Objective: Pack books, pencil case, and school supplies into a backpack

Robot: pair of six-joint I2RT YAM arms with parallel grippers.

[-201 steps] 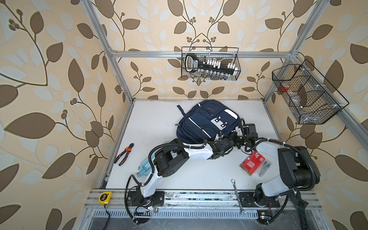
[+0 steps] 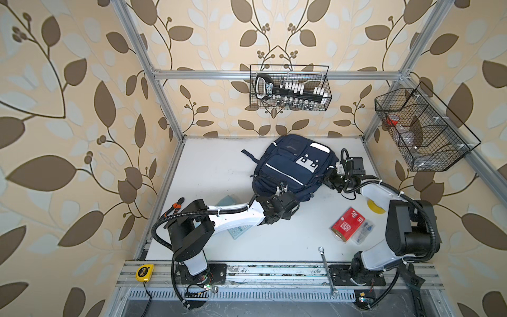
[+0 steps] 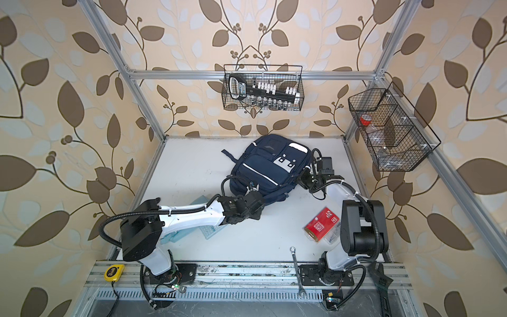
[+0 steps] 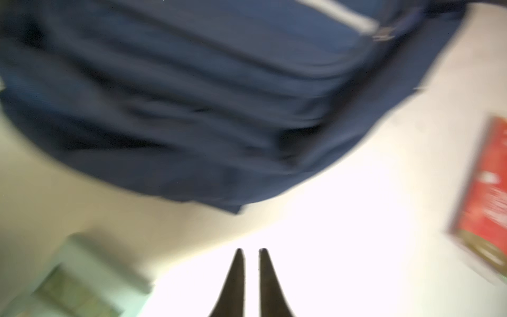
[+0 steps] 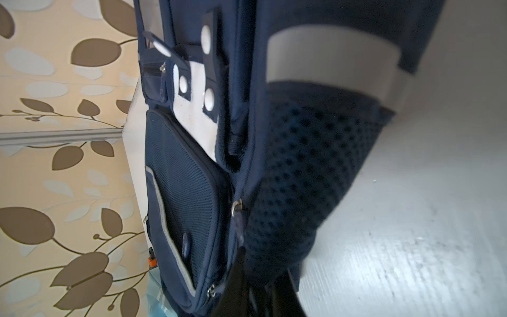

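The navy backpack (image 2: 287, 166) lies at the back centre. In the right wrist view my right gripper is shut on its side by the mesh pocket (image 5: 306, 174). My left gripper hangs over the table near the bag's front edge, narrowly open with nothing between its fingers. The left wrist view is blurred. A red box (image 2: 347, 223) and a clear case (image 2: 363, 232) lie at front right. A pale blue item (image 3: 208, 230) and a calculator-like device (image 4: 95, 280) lie under or near the left arm.
Pliers (image 2: 174, 208) lie at the left edge, a wrench (image 2: 327, 269) at the front. A yellow item (image 2: 376, 206) sits beside the right arm. Wire baskets (image 2: 290, 87) hang on the walls. Bare table remains at back left.
The right gripper and backpack have moved toward the back right. My left gripper has moved left, away from the right one.
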